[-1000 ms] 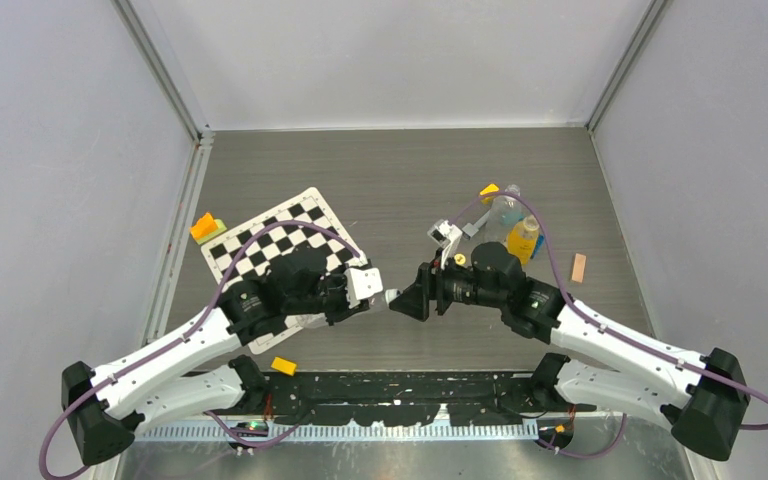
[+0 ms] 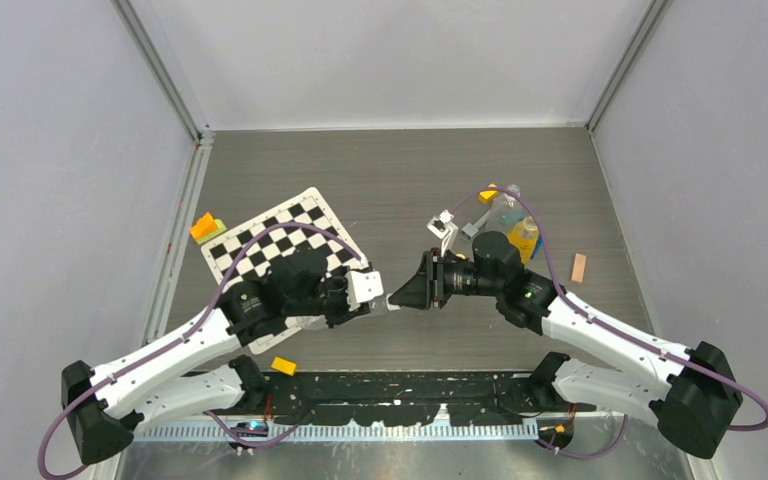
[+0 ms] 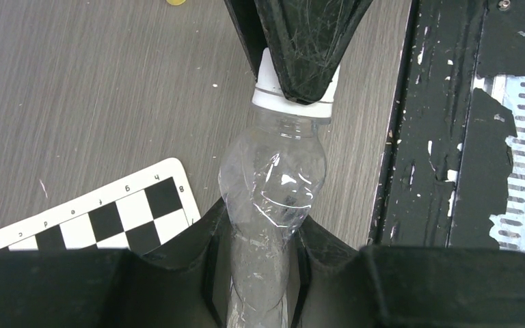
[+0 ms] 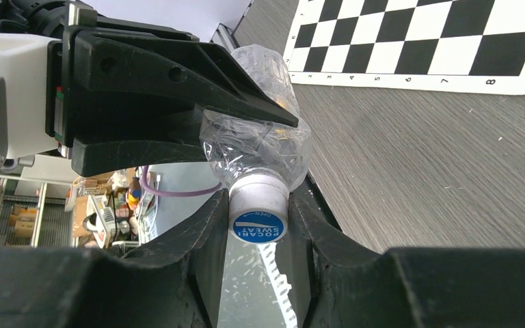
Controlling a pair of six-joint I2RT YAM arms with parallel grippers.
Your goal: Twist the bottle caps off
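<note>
A clear plastic bottle (image 3: 271,171) lies roughly level between the arms, its neck toward the right arm. My left gripper is shut on the bottle's body. Its white cap (image 3: 292,108) sits on the neck, and the blue label on the cap's top (image 4: 258,226) faces the right wrist camera. On either side of the cap stand the fingers of my right gripper, close against it and shut on it. In the top view the grippers hide most of the bottle. Any thread or gap under the cap is too small to judge.
A clear bottle (image 2: 504,212) and a yellow bottle (image 2: 523,238) stand at the back right, behind the right arm. A checkerboard (image 2: 316,207) lies under the left arm. Small blocks lie around, including a yellow one (image 2: 284,366) in front. The back middle is clear.
The right gripper and wrist have turned and shifted slightly around the cap; the right forearm moved a little. My left arm and the bottle stay in place.
</note>
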